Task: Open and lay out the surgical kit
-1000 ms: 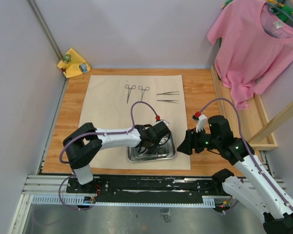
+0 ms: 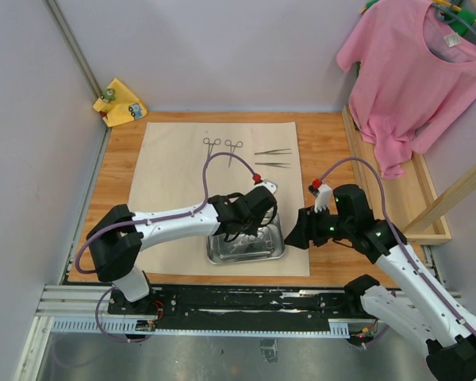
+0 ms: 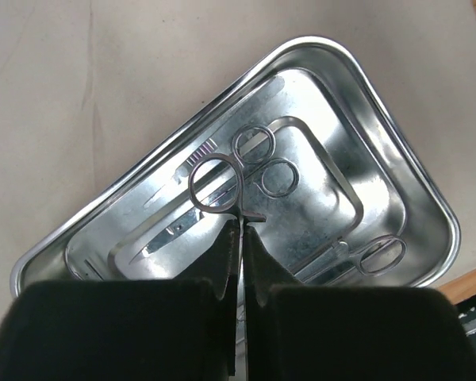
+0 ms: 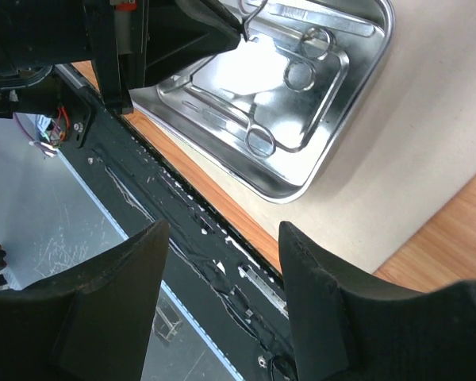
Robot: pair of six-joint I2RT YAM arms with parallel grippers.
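My left gripper is shut on the handle of a ring-handled instrument (image 3: 215, 202) above the steel tray (image 3: 425, 198). More ring-handled instruments and flat ones lie inside the tray, also seen in the right wrist view. My right gripper is part open and empty, right of the tray. On the beige cloth (image 2: 166, 182), two ring-handled instruments (image 2: 233, 147) and two tweezers (image 2: 272, 165) lie in a row behind the tray.
A wooden rack (image 2: 420, 222) with a pink shirt (image 2: 404, 71) stands at the right. A yellow cloth (image 2: 123, 103) sits at the back left. The cloth's middle and left are clear.
My left arm has risen and shifted slightly in the top view, its gripper still over the tray. The right arm has barely moved.
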